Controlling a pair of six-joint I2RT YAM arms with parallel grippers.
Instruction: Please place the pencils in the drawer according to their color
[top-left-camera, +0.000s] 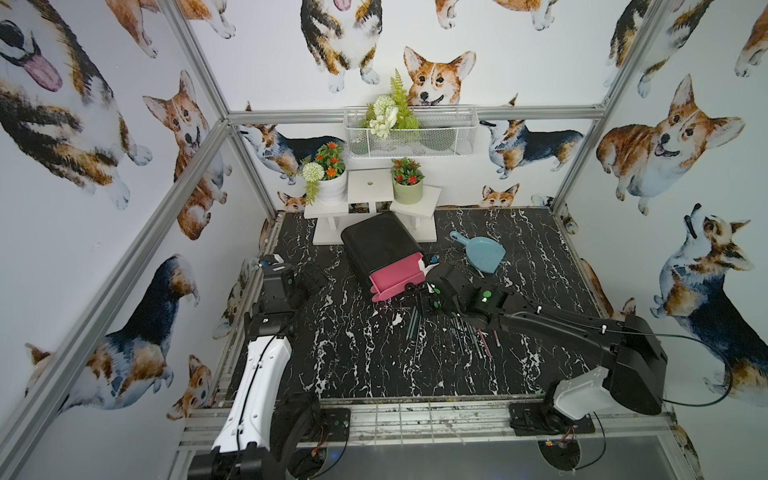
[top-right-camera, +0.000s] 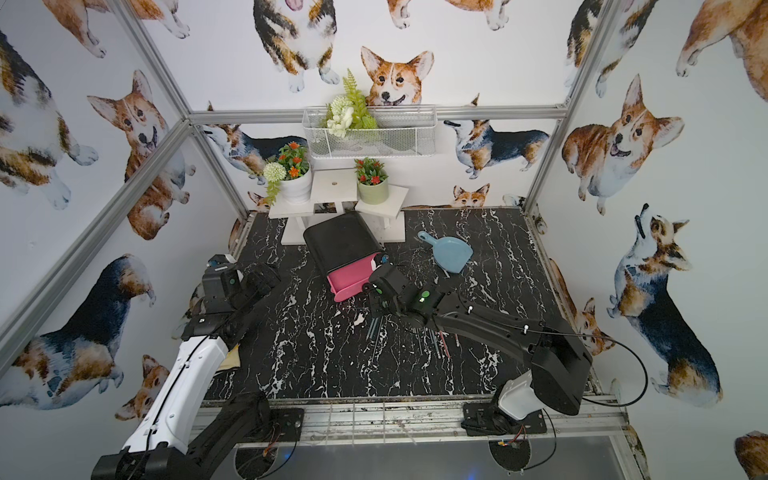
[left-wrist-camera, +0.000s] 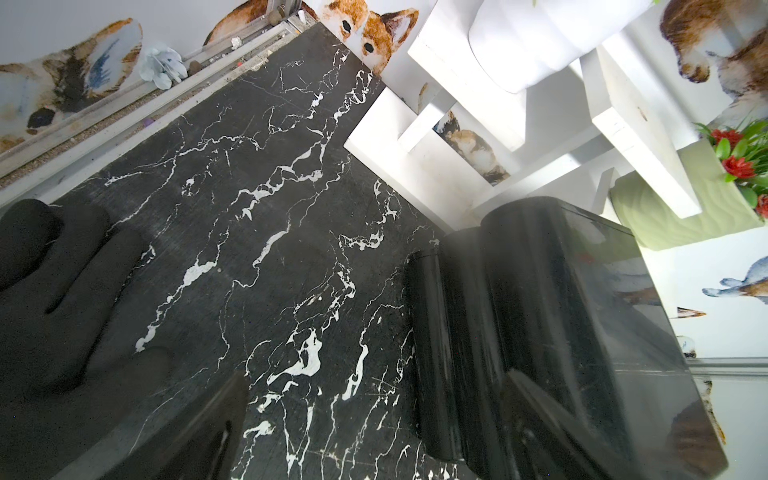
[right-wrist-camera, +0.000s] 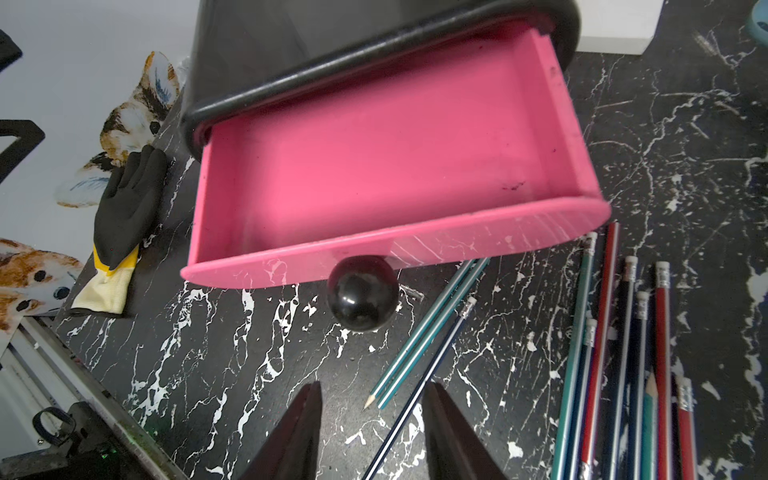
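Note:
The pink drawer (right-wrist-camera: 384, 160) stands partly pulled out of the black cabinet (top-left-camera: 380, 240); its visible floor is bare. A round black knob (right-wrist-camera: 362, 293) sticks out from its front, just ahead of my right gripper, whose fingers are apart with nothing held. Two teal pencils (right-wrist-camera: 436, 328) and a dark blue pencil (right-wrist-camera: 424, 380) lie on the table below the knob. Farther right, a row holds more pencils, among them a teal pencil (right-wrist-camera: 577, 344) and a red pencil (right-wrist-camera: 663, 360). My left gripper is open and empty, left of the cabinet.
A blue dustpan (top-left-camera: 484, 253) rests right of the cabinet. Behind it is a white stand (top-left-camera: 370, 185) with flower pots. A dark glove (right-wrist-camera: 132, 200) lies at the left side.

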